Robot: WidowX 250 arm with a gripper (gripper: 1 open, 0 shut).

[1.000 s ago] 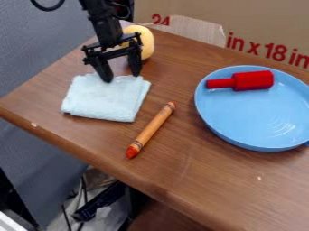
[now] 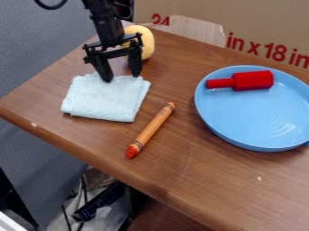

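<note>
My black gripper (image 2: 119,69) hangs over the back part of a folded pale blue-white cloth (image 2: 104,99), its two fingers apart and pointing down, the near one at the cloth's back edge. Whether anything is between the fingertips I cannot tell clearly. A yellow rounded object (image 2: 145,41) sits just behind the gripper, partly hidden by it. An orange crayon-shaped stick (image 2: 151,129) lies diagonally to the right of the cloth. A red cylinder with a handle (image 2: 250,80) rests on a blue plate (image 2: 248,123) at the right.
The wooden table (image 2: 200,185) has bare room at the front and middle. A cardboard box (image 2: 266,27) stands along the back. The table's left edge drops to a floor with cables and black metal parts.
</note>
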